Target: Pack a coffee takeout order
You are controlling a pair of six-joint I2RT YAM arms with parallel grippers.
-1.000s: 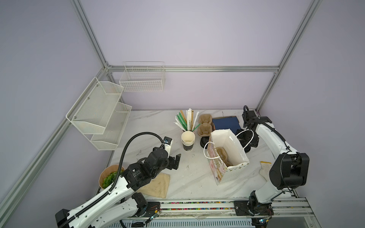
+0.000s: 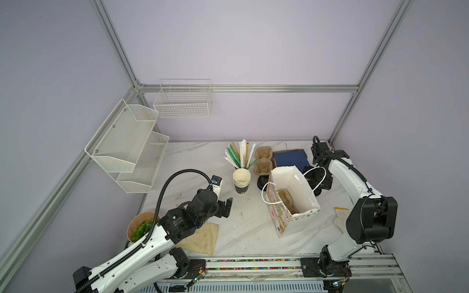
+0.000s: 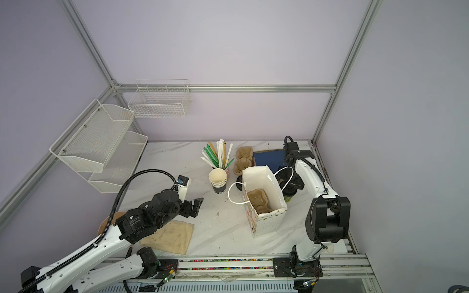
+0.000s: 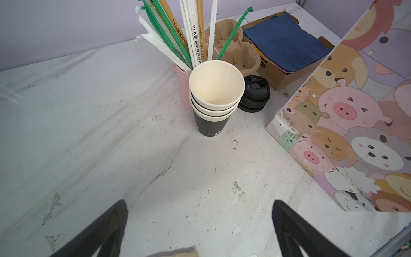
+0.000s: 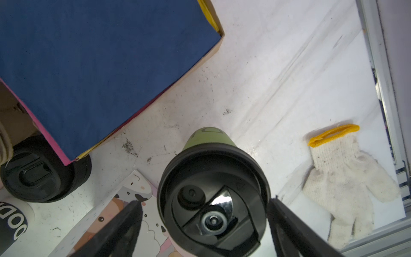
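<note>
My right gripper is open, its blurred fingers on either side of a green cup (image 5: 209, 136) with a black lid (image 5: 214, 201); clear contact does not show. That cup stands on the table just right of the animal-print paper bag (image 3: 270, 222). Inside the upright, open bag sits a brown cup carrier (image 3: 259, 200). My left gripper stands open over bare table, nothing between its fingers. Beyond it are stacked paper cups (image 4: 217, 85), wrapped straws (image 4: 194, 34), black lids (image 4: 255, 92) and another carrier (image 4: 239, 57).
Blue napkins (image 5: 107, 64) fill a box behind the bag. A white glove (image 5: 342, 184) lies at the right edge. Left, a tan cloth (image 2: 202, 239) and a bowl of greenery (image 2: 140, 228) sit by my left arm. White mesh shelves (image 2: 127, 146) hang above the left side.
Almost nothing differs. The left arm has shifted very slightly; the right arm, the bag and the other objects look the same.
</note>
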